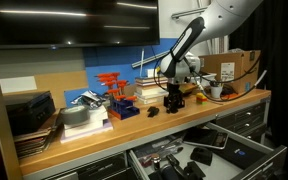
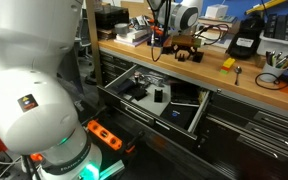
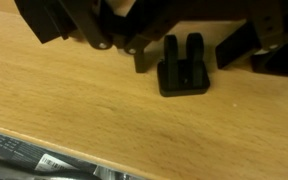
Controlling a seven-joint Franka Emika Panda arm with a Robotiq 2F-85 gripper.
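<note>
A small black piece with two upright prongs (image 3: 184, 78) sits on the wooden counter (image 3: 84, 100) in the wrist view. My gripper is over it, part open, with one finger on either side. Narrow gaps show between the piece and the fingers. In exterior view 1 the gripper (image 1: 174, 100) is low over the counter's right half, where its fingers are too small to make out. Exterior view 2 has the gripper (image 2: 181, 48) at the far counter, among small dark items.
Below the counter stands an open drawer (image 2: 174, 110) with tools and dark items inside. Stacked books (image 1: 149, 92), red racks (image 1: 112, 82) and a cardboard box (image 1: 239, 66) line the back. My own white arm (image 2: 44, 130) fills the near left of exterior view 2.
</note>
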